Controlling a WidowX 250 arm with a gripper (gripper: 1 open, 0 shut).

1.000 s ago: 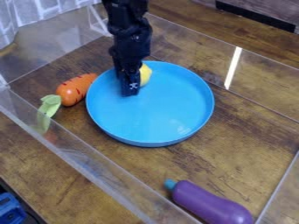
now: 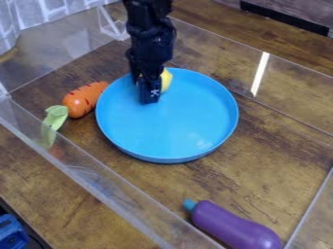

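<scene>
My black gripper reaches down from the top onto the back left of the blue plate. A yellow object lies right at its fingers, partly hidden behind them, so the grip itself is hard to make out. An orange toy carrot with pale green leaves lies outside the plate on the left. A purple toy eggplant lies at the front right.
Clear plastic walls run along the left and right of the wooden surface. A blue object shows at the bottom left corner. The wood right of the plate is clear.
My gripper has shifted very slightly to the right. The plate, carrot and eggplant look unmoved.
</scene>
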